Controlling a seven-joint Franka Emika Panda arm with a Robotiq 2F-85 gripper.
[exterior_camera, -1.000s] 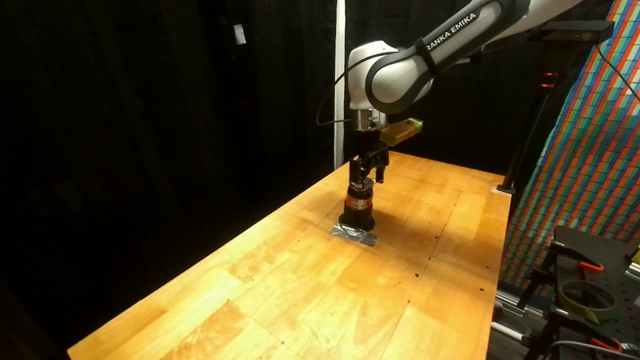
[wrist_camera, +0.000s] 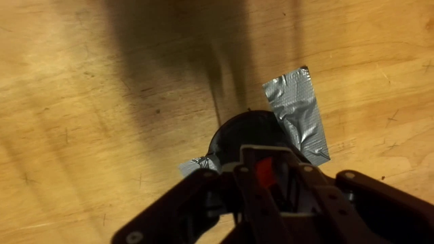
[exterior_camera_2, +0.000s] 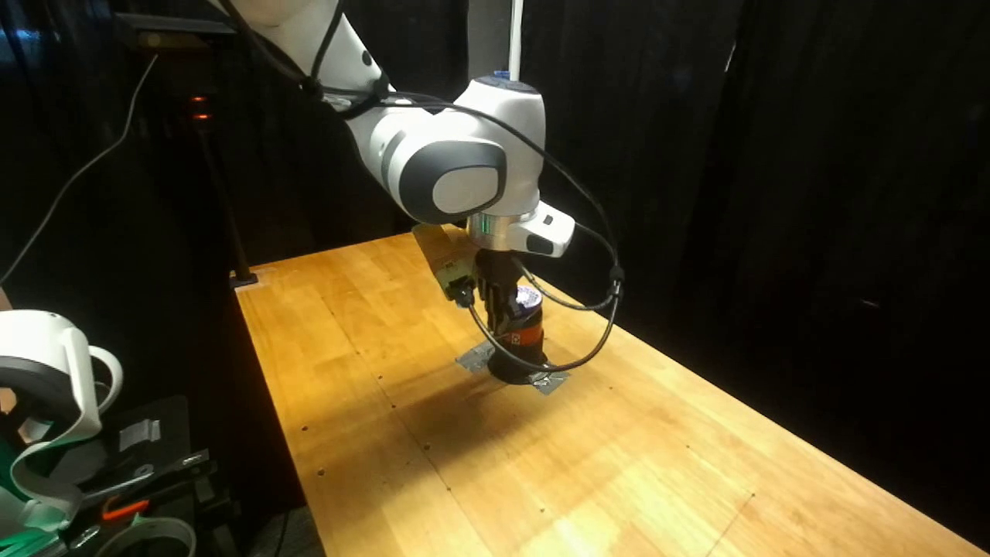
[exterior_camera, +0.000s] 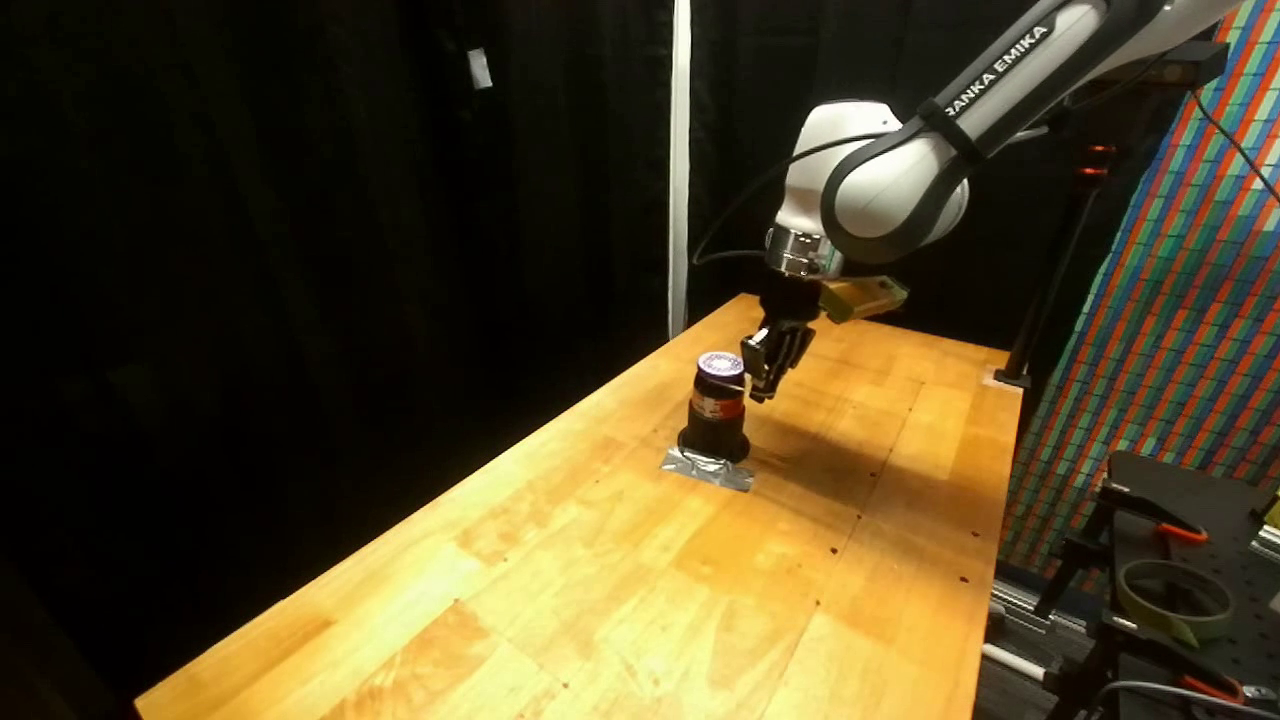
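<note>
A black cylinder (exterior_camera: 717, 420) with an orange-red band and a pale patterned top (exterior_camera: 721, 364) stands upright on the table. In exterior view 2 the black cylinder (exterior_camera_2: 522, 343) is partly behind a cable and the gripper. Beside its upper part hangs my gripper (exterior_camera: 763, 382), on the right in exterior view 1, its fingers pointing down. From the wrist, the dark gripper covers much of the cylinder, and a patch of red (wrist_camera: 265, 173) shows among its dark parts. How far apart the fingers stand is unclear, and a thin rubber band is held at their tips, stretched from the cylinder.
Silver tape (wrist_camera: 299, 114) lies at the cylinder's black round base (wrist_camera: 244, 132), on the wooden table (exterior_camera: 576, 576). The front of the table is clear. A dark pole (exterior_camera: 1056, 276) rises at the far right corner, and a cable (exterior_camera_2: 594, 343) loops from the arm past the cylinder.
In exterior view 1 the arm has shifted right and slightly down. My gripper has gone from over the cylinder's top to beside it, uncovering the pale top. The cylinder stands where it was.
</note>
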